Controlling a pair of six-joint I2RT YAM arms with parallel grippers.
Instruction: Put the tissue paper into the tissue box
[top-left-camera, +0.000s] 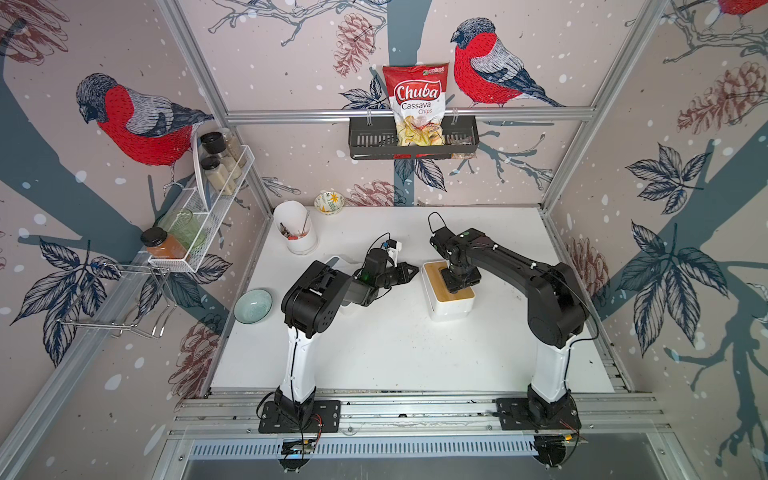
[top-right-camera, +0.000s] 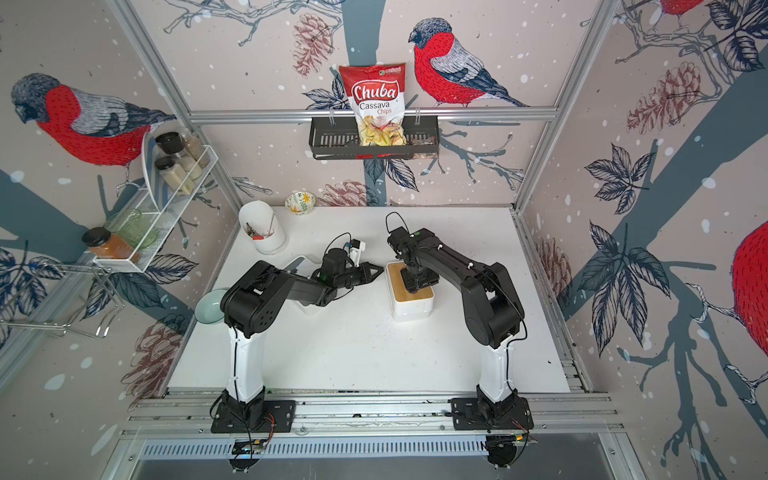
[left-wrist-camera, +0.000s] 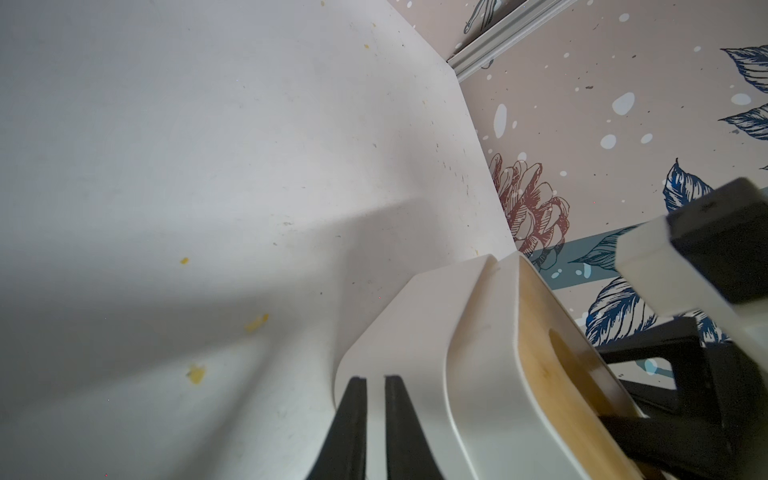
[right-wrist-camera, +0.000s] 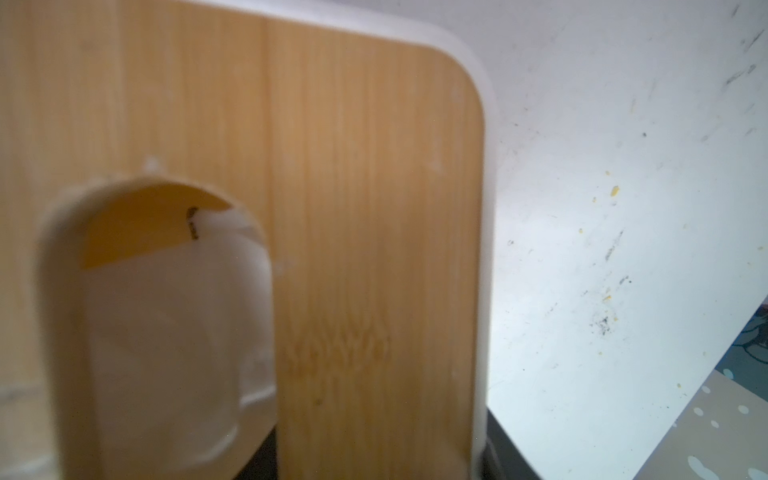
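The tissue box (top-left-camera: 449, 310) has white walls and a bamboo lid (right-wrist-camera: 368, 200) with an oval slot. My right gripper is shut on the lid's strip, one finger in the slot and one outside the edge. Through the slot I see white tissue paper (right-wrist-camera: 164, 320) and a yellow patch inside. In the left wrist view, a seam separates the box's upper white part (left-wrist-camera: 492, 360) from its lower part (left-wrist-camera: 400, 336). My left gripper is nearly closed beside the box's left side, a narrow gap between its fingers. Nothing clearly shows held there.
Partly hidden under the left arm is a pale object (top-left-camera: 342, 262). A white canister (top-left-camera: 296, 232), a patterned bowl (top-left-camera: 329, 202) and a green bowl (top-left-camera: 253, 306) stand along the left and back. The table's front and right rear look clear.
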